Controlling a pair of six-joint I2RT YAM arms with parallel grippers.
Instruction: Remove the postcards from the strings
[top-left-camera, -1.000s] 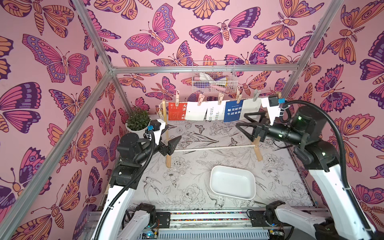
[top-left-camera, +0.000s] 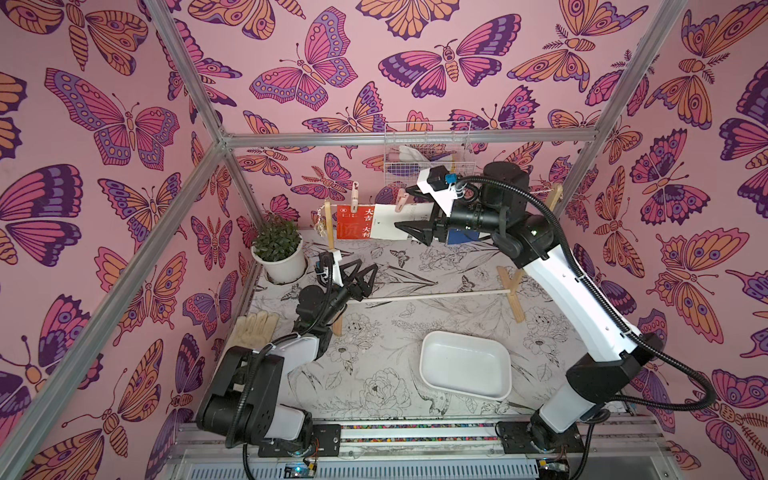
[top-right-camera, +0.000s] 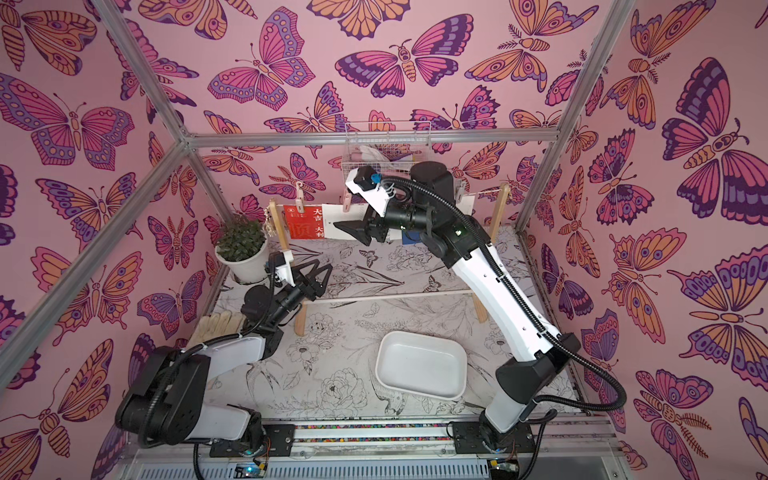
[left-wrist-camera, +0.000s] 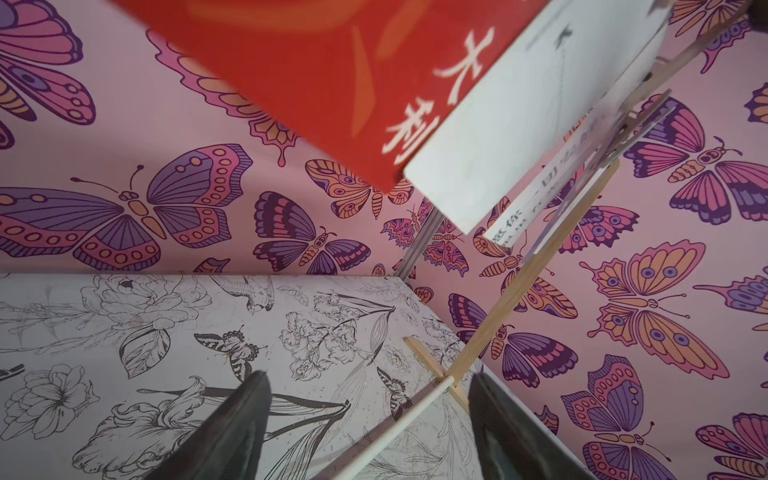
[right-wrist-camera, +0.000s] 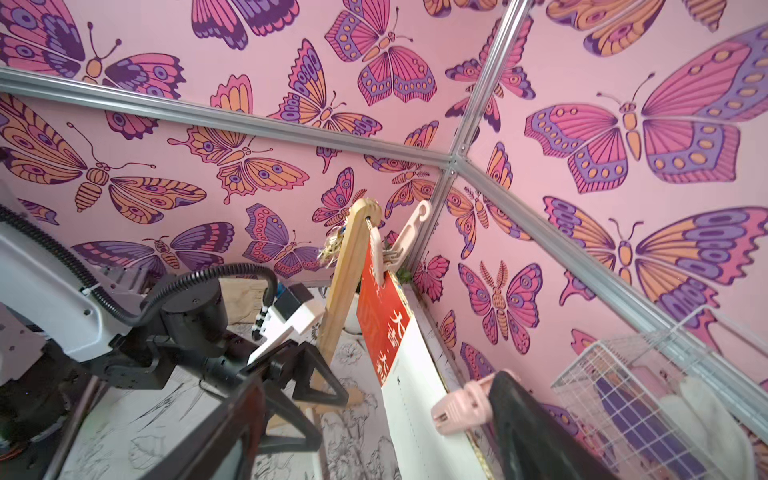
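Note:
A red postcard (top-left-camera: 354, 222) hangs from the string at the left, clipped by a pale plastic clothespin (top-left-camera: 355, 197). Beside it is a white postcard (top-left-camera: 385, 223) under a pinkish clothespin (right-wrist-camera: 462, 405). A blue postcard (top-left-camera: 461, 237) and other cards farther right are mostly hidden behind the right arm. My right gripper (top-left-camera: 413, 214) is open in front of the white card; in the right wrist view, that pinkish clothespin appears close to one finger (right-wrist-camera: 520, 424). Open and empty, my left gripper (top-left-camera: 369, 278) sits below the red postcard, which looms over its fingers (left-wrist-camera: 248, 416) in the left wrist view.
A wooden post (top-left-camera: 329, 224) and low crossbar (top-left-camera: 448, 296) frame the cards. An empty white tray (top-left-camera: 465, 390) sits front right. A potted plant (top-left-camera: 280, 252) and gloves (top-left-camera: 254, 329) are at left; a wire basket (right-wrist-camera: 648, 392) hangs behind. The central table is clear.
My right gripper has swung left along the string, from near the right post to the white card. The left gripper has shifted right and slightly up, toward the red card. The cards still hang.

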